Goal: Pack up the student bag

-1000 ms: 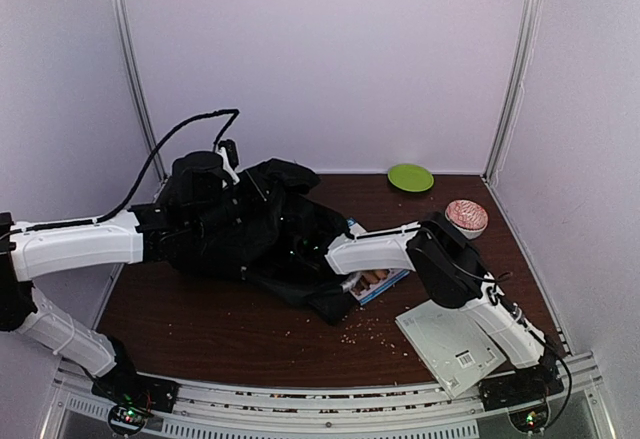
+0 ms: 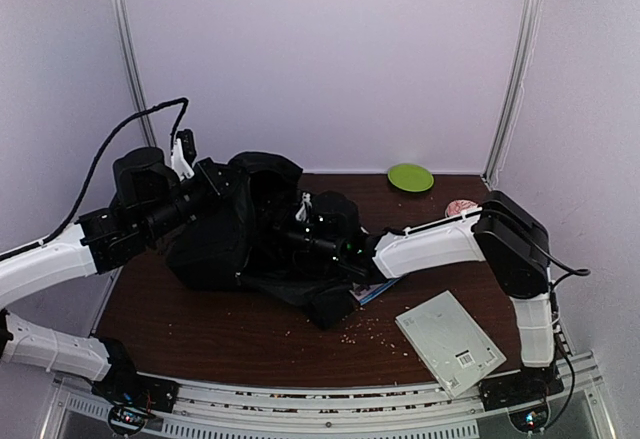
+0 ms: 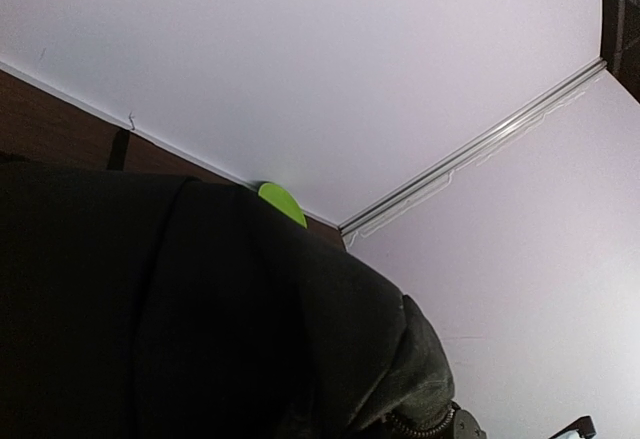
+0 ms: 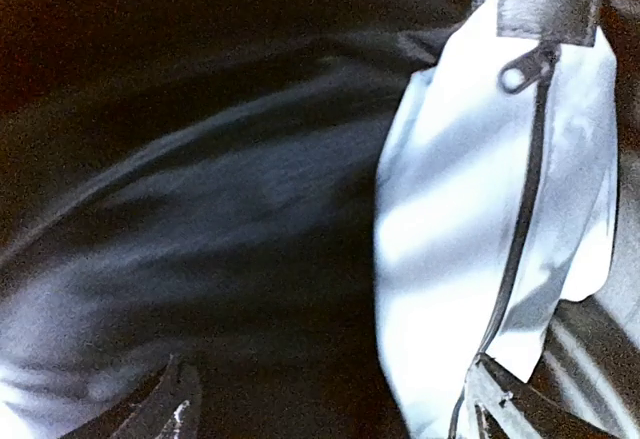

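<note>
The black bag (image 2: 205, 249) lies slumped on the table with its mouth held up and open. At its upper edge my left gripper (image 2: 228, 176) is shut on the bag's fabric. Black cloth (image 3: 230, 309) fills the lower left wrist view and hides those fingers. My right gripper reaches into the bag's mouth and is open, its fingertips low in the right wrist view. A pale zippered pouch (image 4: 450, 199) lies inside, against dark lining, near the right-hand finger (image 4: 500, 404); nothing is clamped between the fingers.
Partly under the right forearm lies a colourful book (image 2: 368, 293). A flat white notebook-like item (image 2: 452, 341) rests at front right. A green plate (image 2: 411, 177) and a pink-topped bowl (image 2: 459, 206) stand at the back right. Crumbs dot the front middle; the front left is bare.
My left gripper has shifted left, and the bag's upper edge has come with it, widening the mouth. The right arm has lifted its elbow, moving it rightward and up in the picture.
</note>
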